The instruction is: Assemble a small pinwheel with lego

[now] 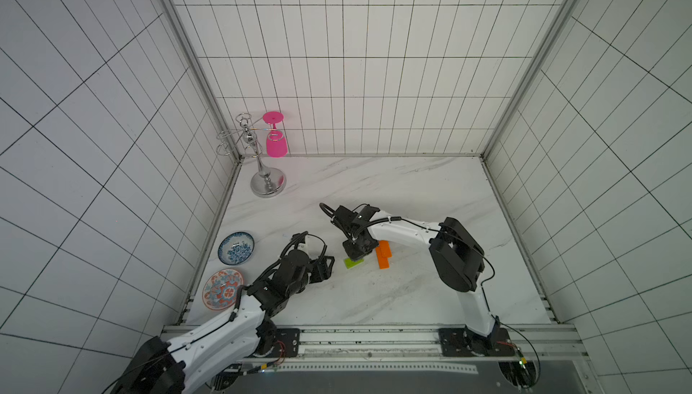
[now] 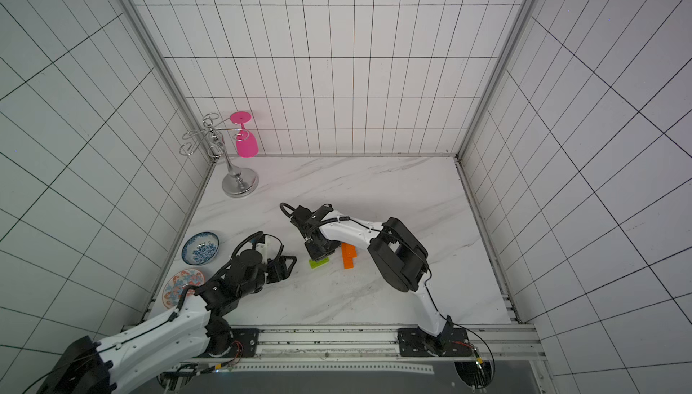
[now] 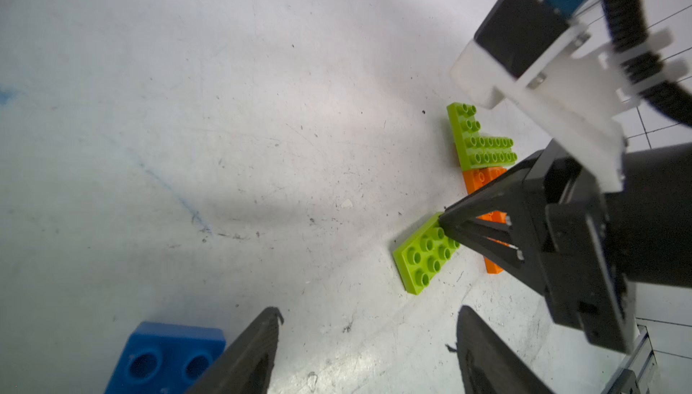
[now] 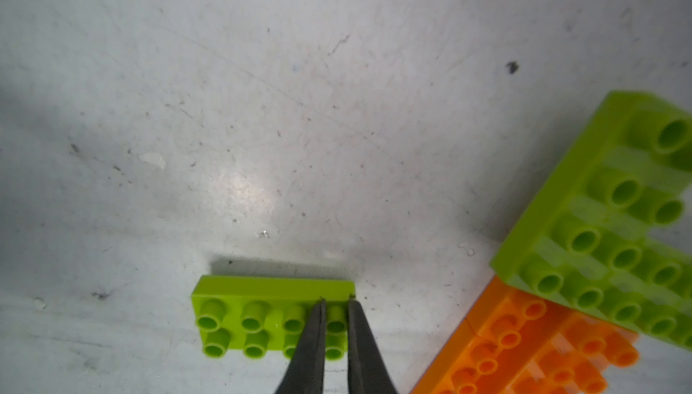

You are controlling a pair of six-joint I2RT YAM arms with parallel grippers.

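A loose green brick (image 4: pixel 270 318) lies studs up on the table. My right gripper is at its right end, nearly closed, with its fingertips close over the end studs; whether they grip one cannot be told. To the right, a green corner of bricks (image 3: pixel 475 145) sits joined on orange bricks, partly behind the right gripper in the left wrist view. My left gripper stands open, left of the loose green brick, with only table between its fingers. A blue brick (image 3: pixel 165 347) shows beside its left finger, partly hidden by it.
On the left are a blue patterned bowl (image 1: pixel 236 248) and a red patterned plate (image 1: pixel 222 289), the plate close to the left arm. A metal stand (image 1: pixel 268 183) with a pink glass (image 1: pixel 276 143) occupies the back left corner. The right side of the table is otherwise bare.
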